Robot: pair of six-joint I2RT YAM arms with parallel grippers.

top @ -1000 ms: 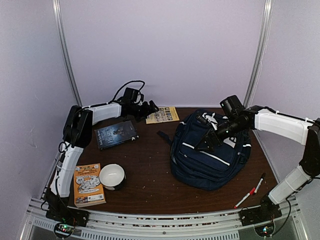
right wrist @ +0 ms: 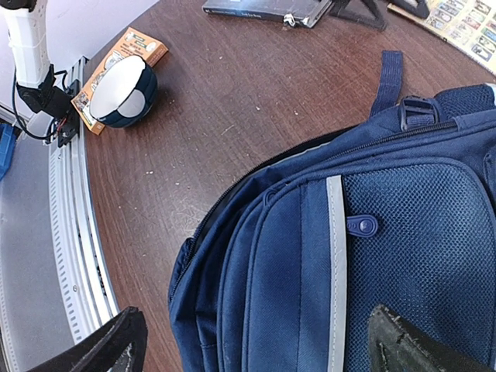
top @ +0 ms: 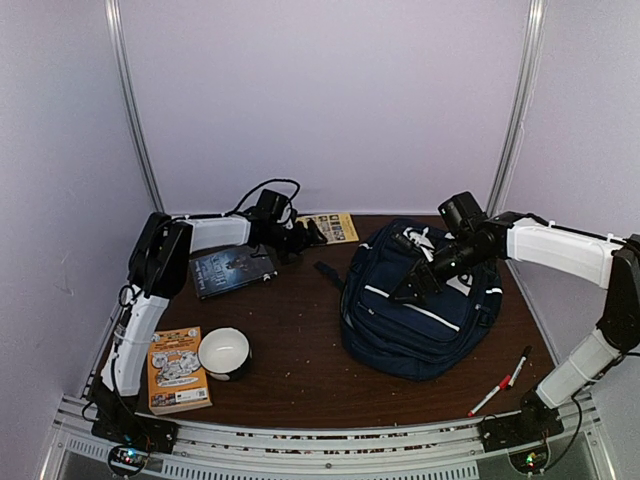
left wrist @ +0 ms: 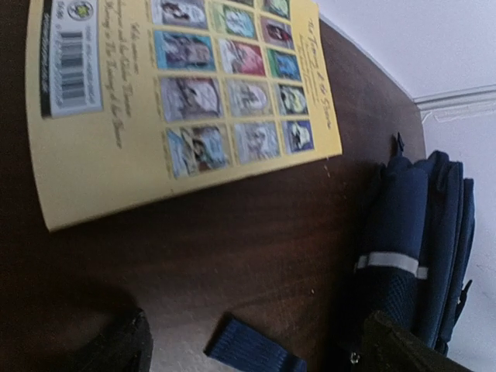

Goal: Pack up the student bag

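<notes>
The navy backpack (top: 410, 310) lies flat right of the table's middle, its mesh front pocket (right wrist: 418, 232) facing up. Over its upper part hovers my right gripper (top: 418, 288), open; in the right wrist view nothing sits between its fingers. At the back of the table lies a thin yellow book (top: 335, 228), its barcode and picture grid facing up in the left wrist view. My left gripper (top: 312, 238) stands open at that book's near left edge, nothing between its fingers. A dark blue book (top: 232, 270) lies under the left forearm.
An orange book (top: 178, 370) and a white-lined bowl (top: 224, 353) occupy the front left. Two markers (top: 490, 395) lie at the front right. A backpack strap (left wrist: 252, 345) extends left from the bag. The table's centre is clear.
The right arm and backpack are unmoved.
</notes>
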